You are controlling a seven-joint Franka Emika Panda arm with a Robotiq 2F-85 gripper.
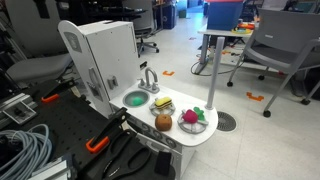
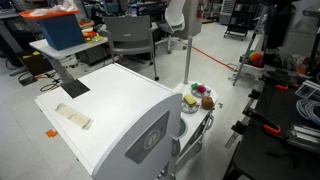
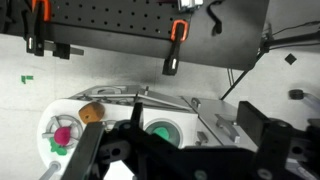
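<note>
In the wrist view, my gripper stands open above the toy kitchen, its black fingers (image 3: 93, 138) wide apart with nothing between them. Between the fingers lies the sink, with a green round thing (image 3: 161, 132) inside. A brown round object (image 1: 163, 122) rests on the white counter near its front edge. Beside it a plate (image 1: 183, 127) carries a pinkish-red ball (image 1: 190, 116) and something green (image 1: 200, 114). Another dish with a yellow item (image 1: 163, 102) sits between the sink and that plate. The grey faucet (image 1: 150, 80) rises behind the sink.
A tall white cabinet (image 1: 109, 52) stands beside the sink. The black table (image 1: 62, 120) in front holds coiled cables (image 1: 27, 155) and orange-and-black clamps (image 1: 104, 137). A post (image 1: 216, 70) stands behind the counter, and open floor lies to its right.
</note>
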